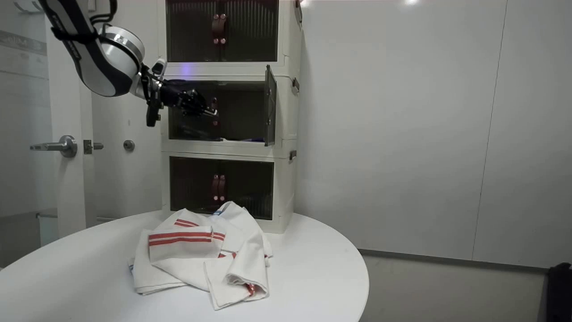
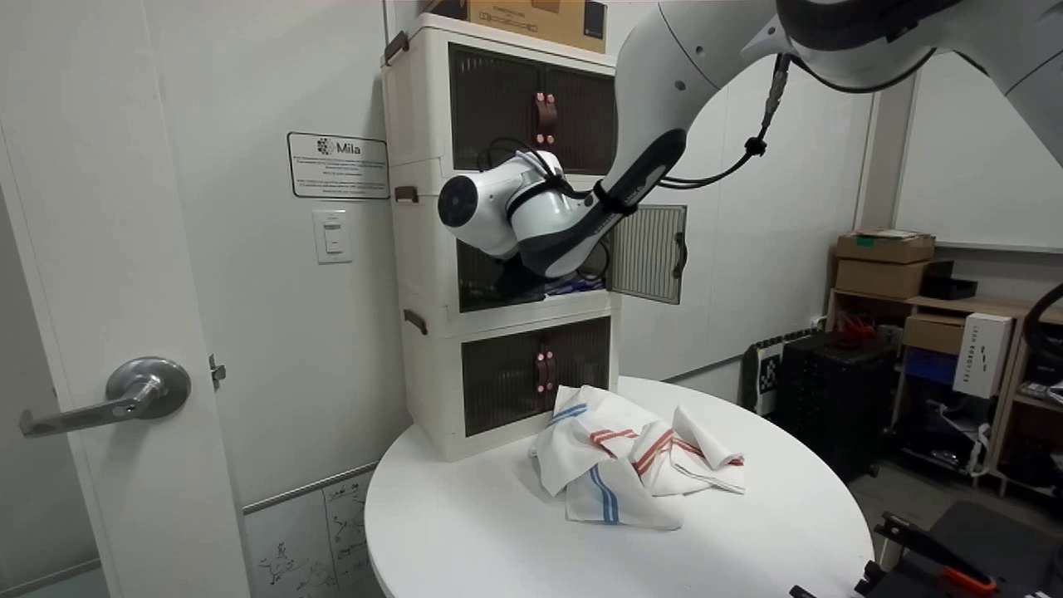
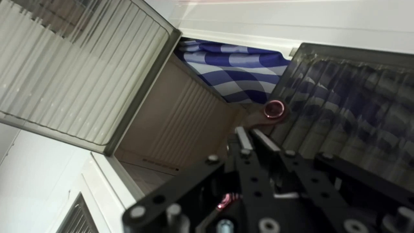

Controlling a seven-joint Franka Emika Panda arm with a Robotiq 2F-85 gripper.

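Note:
The middle cabinet's left door (image 3: 349,108) is closed, while its ribbed right door (image 3: 85,73) stands wide open. A brown strap handle with a pink rivet (image 3: 274,109) is on the left door. At this handle, my gripper is shut with a narrow gap between its fingertips; the strap runs in at the tips, its middle hidden by the fingers. From the side, the gripper (image 1: 212,112) reaches to the front of the middle cabinet. Blue-and-white checked cloth (image 3: 236,68) lies inside the cabinet.
White towels (image 1: 187,252) with red and blue stripes lie heaped on the round white table (image 1: 316,279) before the cabinets. Closed cabinets sit above (image 1: 222,67) and below (image 1: 284,188). The open right door (image 1: 271,107) juts outward. Right of it is free space.

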